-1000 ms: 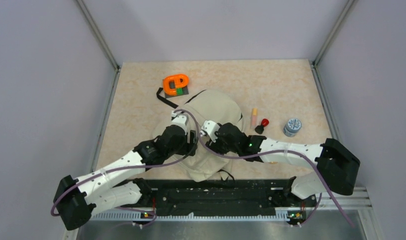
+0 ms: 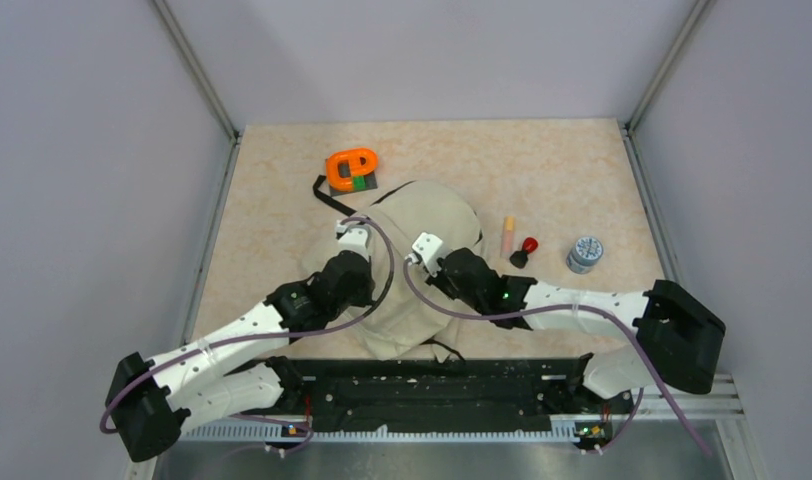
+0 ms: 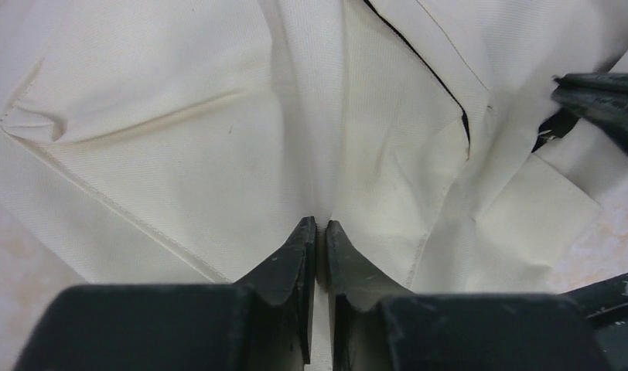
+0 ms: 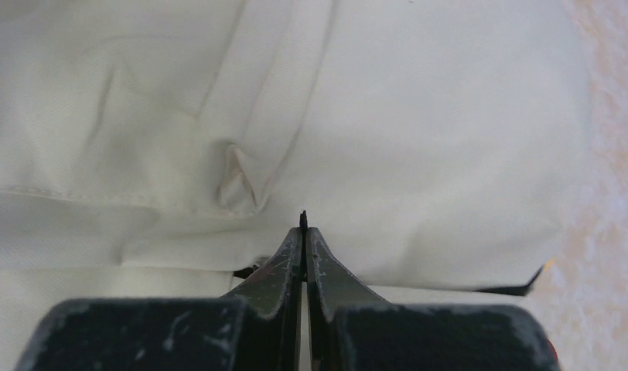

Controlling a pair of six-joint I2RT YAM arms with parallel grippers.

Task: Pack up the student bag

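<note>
The cream cloth bag (image 2: 437, 208) lies flat and wrinkled at the middle of the table. My left gripper is shut on a raised fold of its cloth. My right gripper is shut on the black zipper pull (image 4: 303, 219), whose tip pokes up between the fingertips. In the left wrist view, the right gripper's dark fingers (image 3: 605, 97) show at the right edge over the zip. The arms hide part of the bag from above.
An orange ring-shaped item (image 2: 352, 168) on a dark base sits behind the bag. Right of it lie an orange-and-pink stick (image 2: 508, 235), a red-and-black item (image 2: 524, 252) and a grey-blue round container (image 2: 585, 253). The far right of the table is mostly bare.
Both grippers have closed: the left on a cloth fold, the right on the zipper pull. My right gripper has shifted slightly right, and the bag's cloth has shifted a little.
</note>
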